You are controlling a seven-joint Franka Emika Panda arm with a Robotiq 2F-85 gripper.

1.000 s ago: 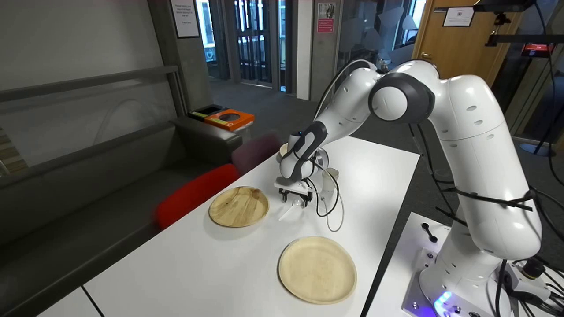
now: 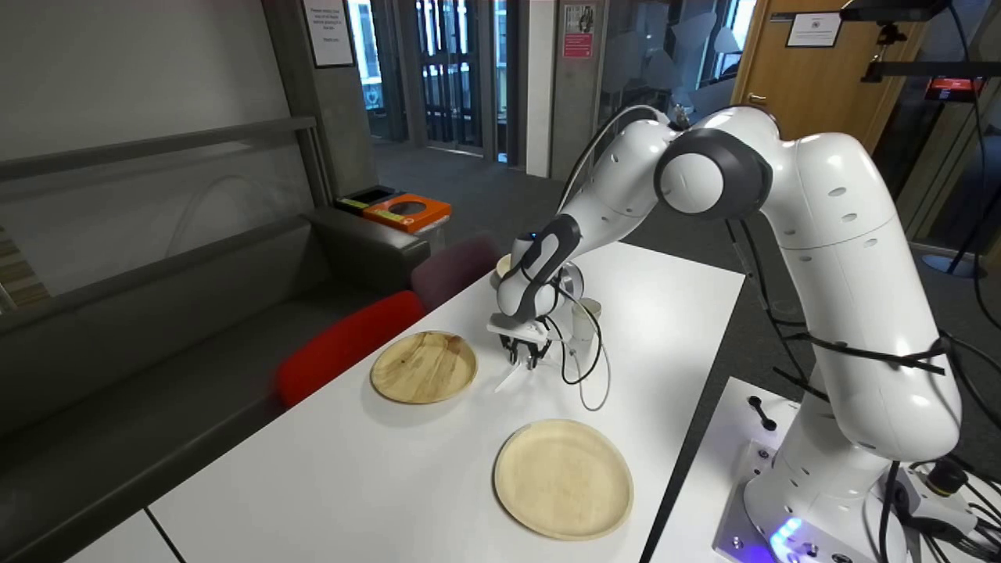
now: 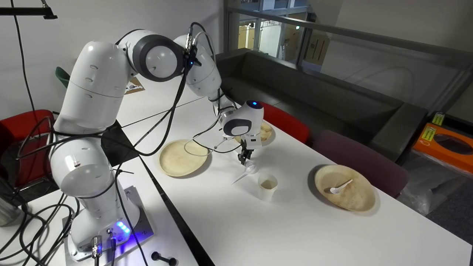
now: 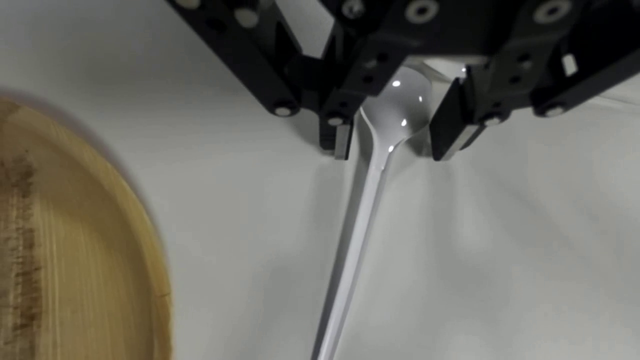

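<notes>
In the wrist view, a white plastic spoon (image 4: 361, 219) lies on the white table, its bowl toward my gripper and its handle pointing away. My gripper is part open around the spoon where bowl meets handle, one finger on either side. A gap shows between the spoon and the right fingertip; the left one is much nearer to it. Exterior view 2 has the gripper (image 3: 244, 159) low over the table, just at the spoon's bowl (image 3: 250, 166). From exterior view 1, the gripper (image 2: 523, 362) hides most of the bowl.
A wooden plate (image 2: 424, 367) lies left of the gripper and a paler plate (image 2: 564, 479) nearer the front. Close to the spoon stands a paper cup (image 3: 267, 186). Farther along, another plate (image 3: 344, 188) bears a second white spoon (image 3: 340, 186). A loose cable loop hangs by the wrist.
The gripper's fingers have drawn closer together over the spoon. The arm and the plates look unmoved.
</notes>
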